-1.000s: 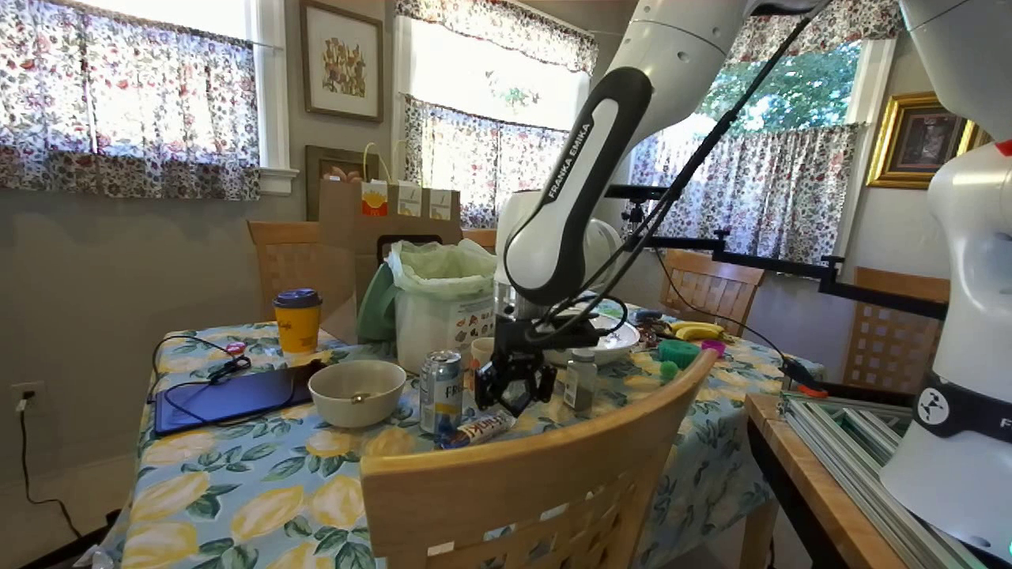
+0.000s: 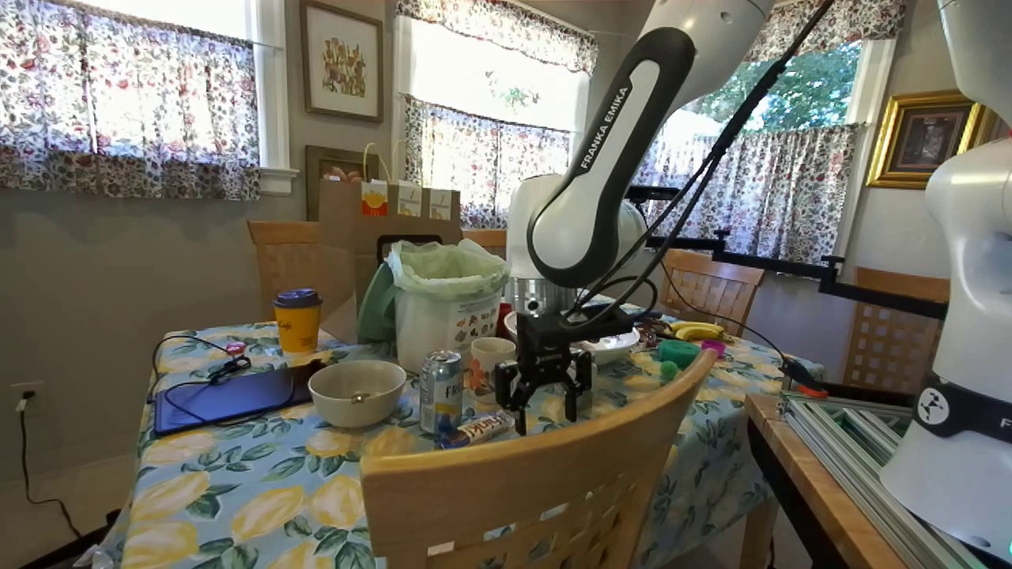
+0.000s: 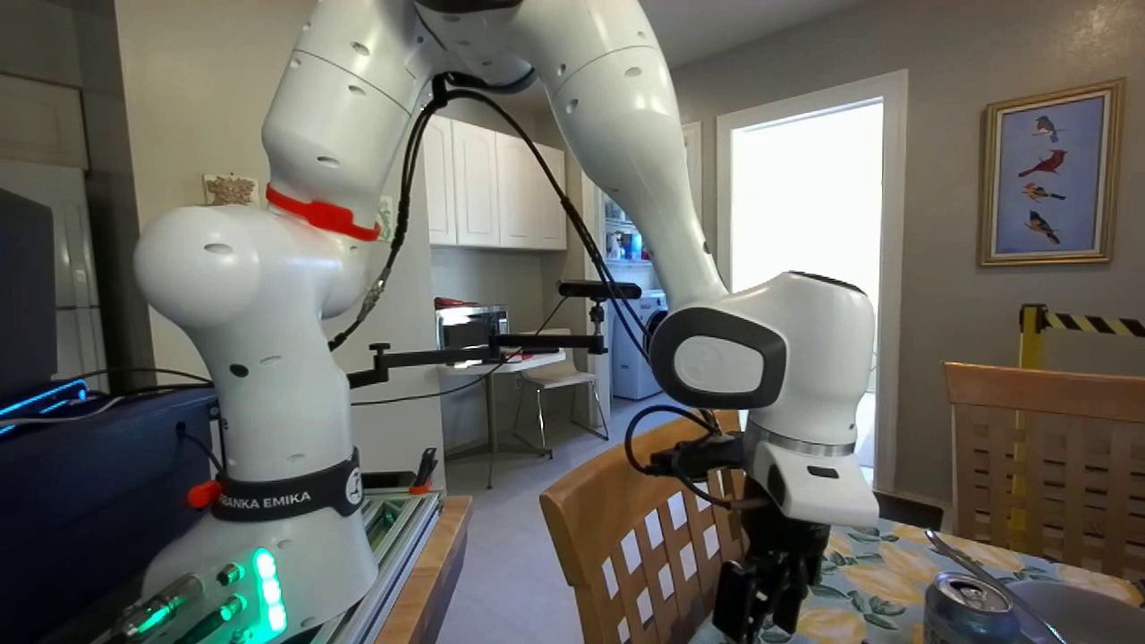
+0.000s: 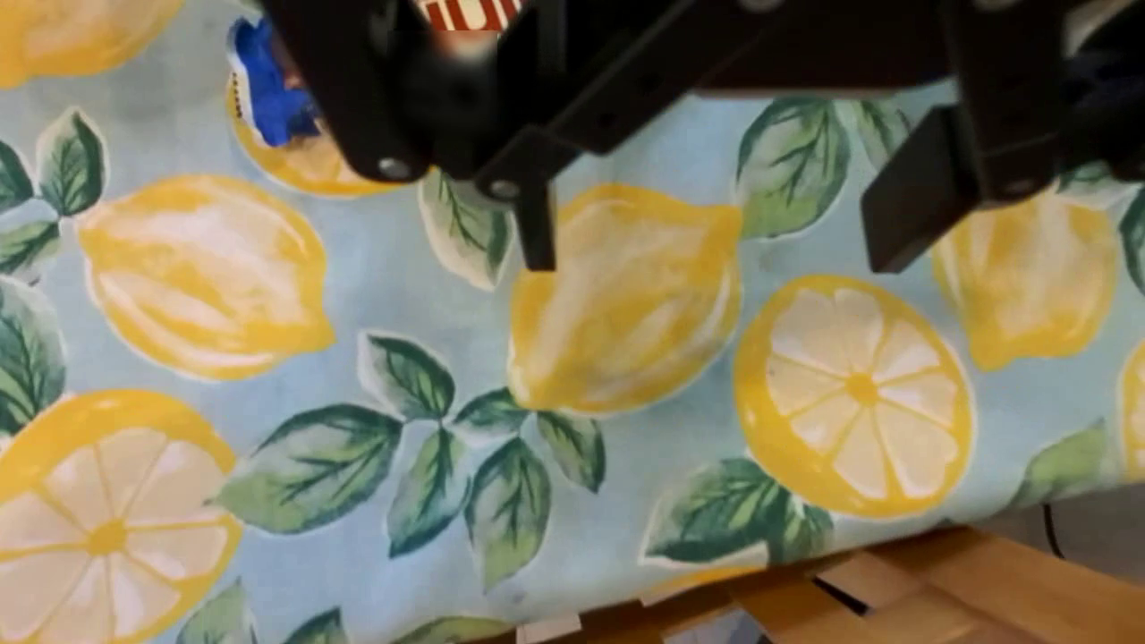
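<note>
My gripper (image 2: 545, 419) hangs fingers-down over the table, past the top of the near chair. Its fingers stand apart in exterior view 1, with nothing visible between them. In the wrist view, bare lemon-print tablecloth (image 4: 623, 311) shows between and beyond the fingertips. A wrapped bar (image 2: 477, 430), blue at one end with lettering on it, lies on the cloth just left of the gripper. Its blue end (image 4: 274, 86) shows at the top left of the wrist view, the remainder mostly behind the gripper's dark linkage. A silver can (image 2: 441, 393) stands beside the bar.
A white bowl (image 2: 357, 392), a mug (image 2: 485, 365) and a lined white bin (image 2: 441, 318) stand left of and behind the gripper. The wooden chair back (image 2: 531, 460) rises at the table's near edge. Open cloth lies at the front left.
The gripper has shifted right, away from the bar, and its fingers, close together at the tips before, have spread. A grey-capped bottle, plain before, is now mostly hidden behind the gripper.
</note>
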